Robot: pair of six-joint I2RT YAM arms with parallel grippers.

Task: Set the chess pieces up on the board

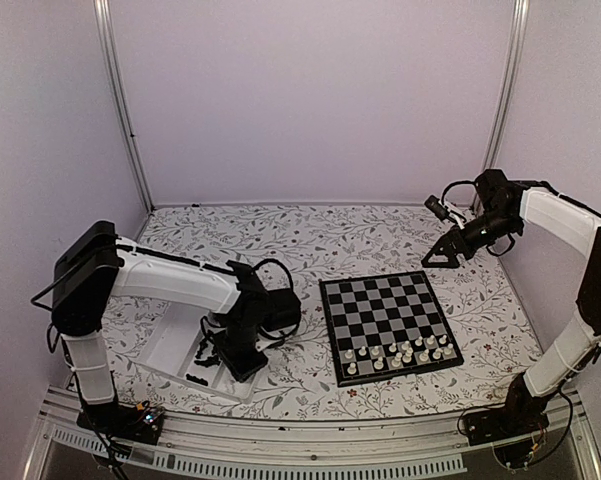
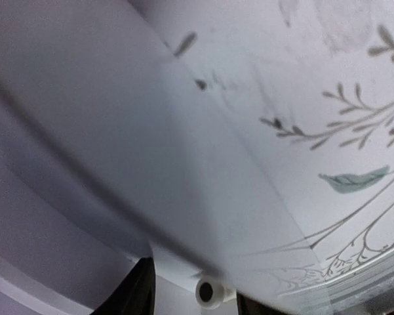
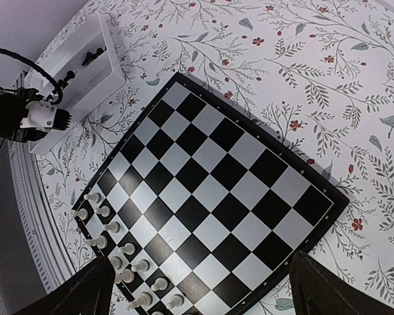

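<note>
The checkered board (image 1: 380, 306) lies right of the table's middle, several white pieces (image 3: 141, 266) standing along its near side. To the left is a white tray (image 1: 158, 345), partly covered by my left arm, with dark pieces (image 1: 198, 379) in it. My left gripper is low at the tray's right end, its fingers apart. A white piece with a dark round base (image 2: 210, 293) lies between those fingers, closer to the right one, with a gap on the left. My right gripper (image 1: 443, 260) hangs open and empty beyond the board's far right corner.
A bare strip of patterned tablecloth (image 1: 305, 375) separates tray and board. Behind the board the table is clear. The tray's wall (image 2: 118, 190) rises close to my left fingers. A metal rail (image 1: 310, 428) runs along the front edge.
</note>
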